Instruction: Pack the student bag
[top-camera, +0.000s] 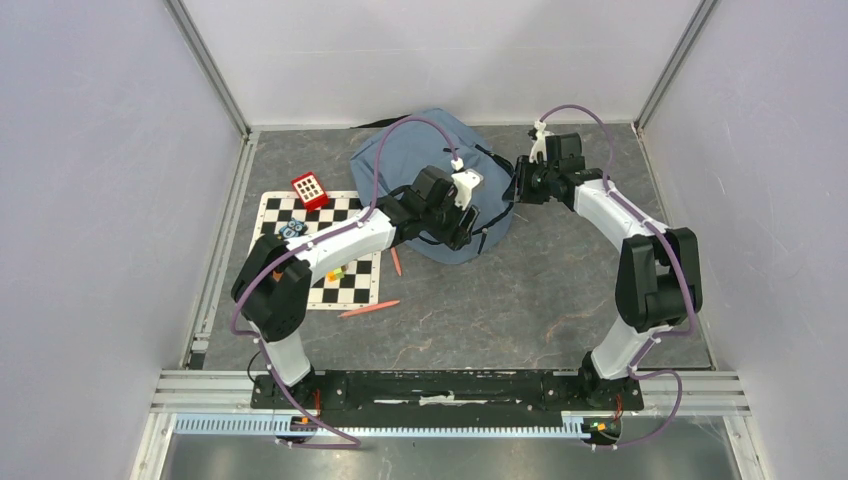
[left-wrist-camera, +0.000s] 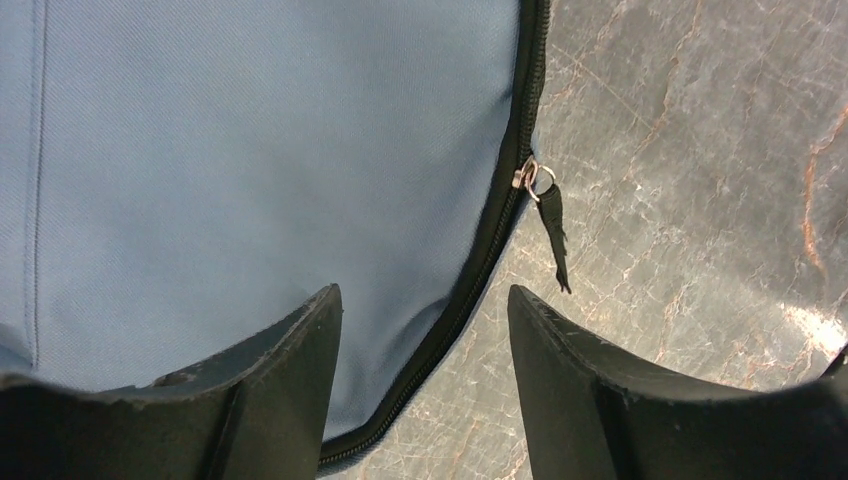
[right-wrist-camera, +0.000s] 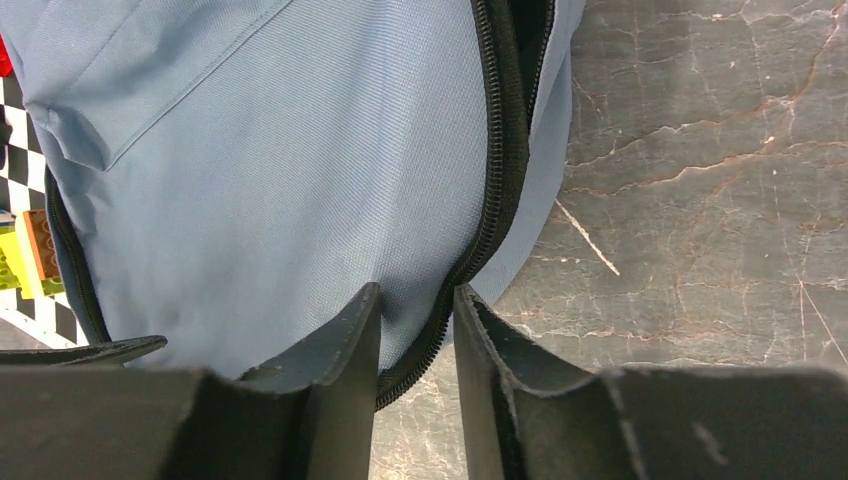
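Observation:
The blue-grey bag (top-camera: 400, 160) lies at the back middle of the table, its black zipper (right-wrist-camera: 492, 190) running along the right and front edge. Over its front edge is my left gripper (top-camera: 463, 240), fingers well apart and nothing between them in the left wrist view. Beyond those fingertips hangs the black zipper pull (left-wrist-camera: 554, 230) with its metal slider. At the bag's right side, my right gripper has a narrower gap between its fingers, and the zippered edge passes behind that gap; whether it touches the cloth cannot be told.
On the left lie a checkered board (top-camera: 365, 270), a red box with white squares (top-camera: 310, 191), a small blue item (top-camera: 292, 229) and yellow-green blocks (top-camera: 336, 273). An orange stick (top-camera: 369, 309) rests near the board's front corner. The front middle and right of the table (top-camera: 530, 300) are clear.

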